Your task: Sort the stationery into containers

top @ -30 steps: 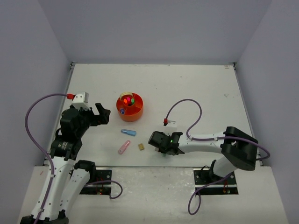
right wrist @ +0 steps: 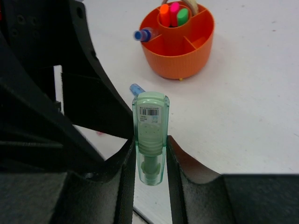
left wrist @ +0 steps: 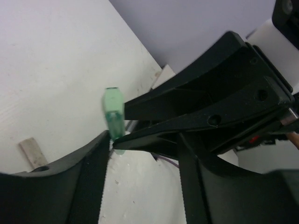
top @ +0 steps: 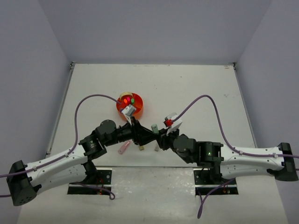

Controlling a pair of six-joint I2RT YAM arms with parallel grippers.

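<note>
A pale green, clear-sided bottle with a barcode label (right wrist: 150, 119) stands upright between the fingers of my right gripper, which is shut on it, above the table. In the top view its pale end (top: 154, 128) shows where both arms meet. My left gripper is open, with its fingers apart and pointing toward the bottle and the right gripper's fingers. An orange round organizer (right wrist: 180, 65) stands behind, holding orange, pink and green markers and a blue-capped item (right wrist: 143, 34). A blue item (right wrist: 136, 89) lies on the table, partly hidden.
A pink item (top: 124, 147), a small tan block (top: 141, 147) and a greyish block (top: 157, 147) lie near the front edge. The two grippers are very close together. Right and back table areas are clear.
My left arm has swung from the left side to the middle, beside the right gripper. The right gripper has come up with the green bottle, which was hidden before.
</note>
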